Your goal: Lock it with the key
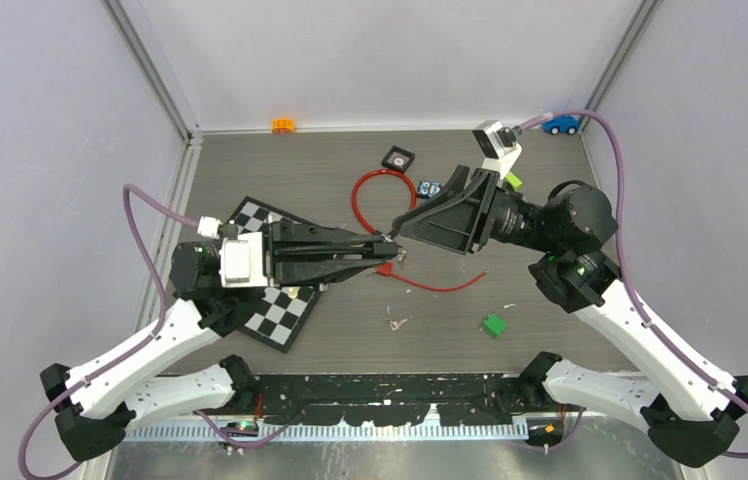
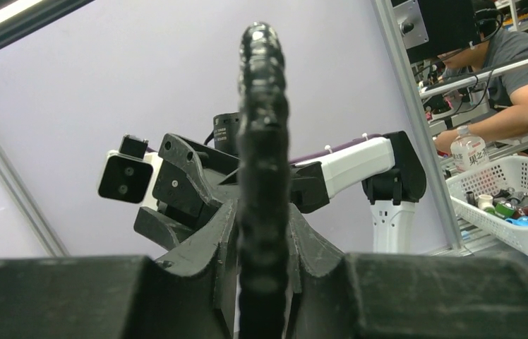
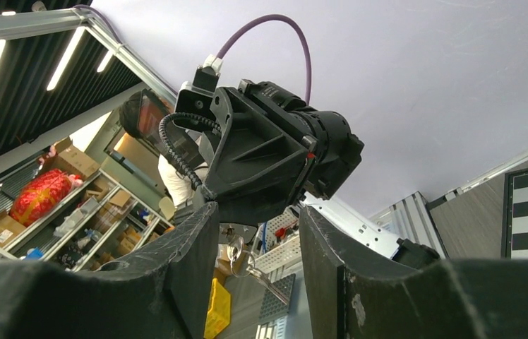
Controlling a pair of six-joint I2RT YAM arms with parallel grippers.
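My left gripper (image 1: 397,246) is shut on a black ribbed cable lock, hiding most of its body. The lock's looped cable (image 3: 171,141) arcs back from the fingertips in the right wrist view and stands large before the left wrist camera as a dark ribbed strip. Silver keys (image 3: 270,288) on a ring hang below the left fingertips; whether a key sits in the lock I cannot tell. Coming from the right, my right gripper is open, its fingers apart, its tips close to the left ones in the top view.
Below the arms lie a red cable loop (image 1: 358,200), a red cable with a square end (image 1: 450,289), loose keys (image 1: 396,323), a green block (image 1: 494,325) and a checkerboard (image 1: 283,318). The front right tabletop is clear except for a green block.
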